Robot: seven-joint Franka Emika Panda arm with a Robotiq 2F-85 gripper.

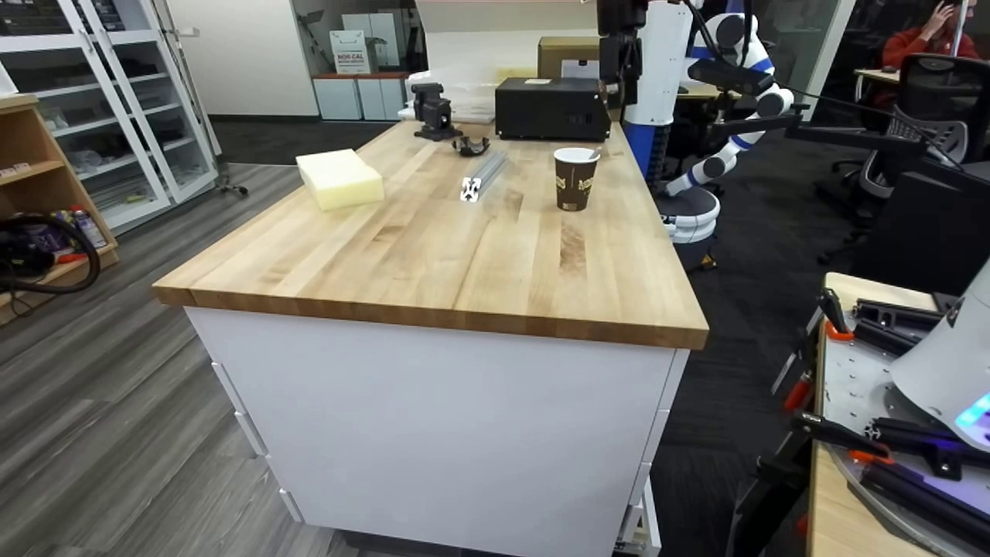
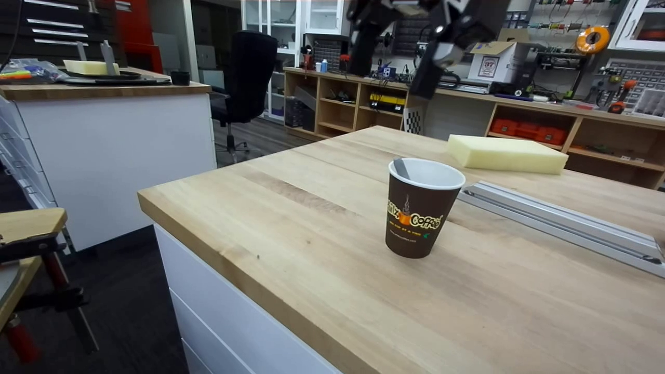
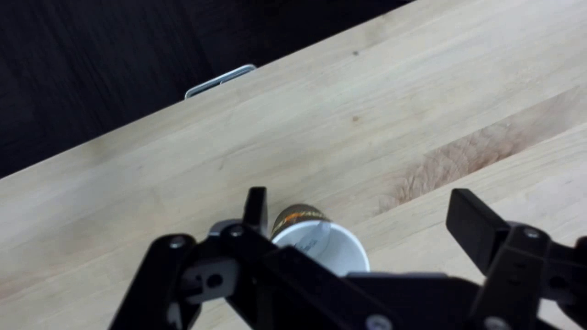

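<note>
A brown paper coffee cup (image 2: pixel 416 212) with a white rim stands upright on the wooden tabletop (image 2: pixel 299 237). A grey strip, perhaps a stirrer or handle, leans inside it, seen also within the cup (image 3: pixel 344 250) in the wrist view. My gripper is open above the table, its fingers wide apart and nothing held between them. From the wrist, the cup appears below and between the fingers, nearer the left one, partly hidden by the gripper's linkage. In exterior view 2 the blurred gripper (image 2: pixel 394 68) hangs well above the cup, clear of it.
A pale yellow foam block (image 1: pixel 339 179) and a silver aluminium bar (image 1: pixel 484 176) lie left of the cup (image 1: pixel 575 178) in exterior view 1. A black box (image 1: pixel 551 110) and a black stand (image 1: pixel 433 111) are at the back. The table's near half is bare.
</note>
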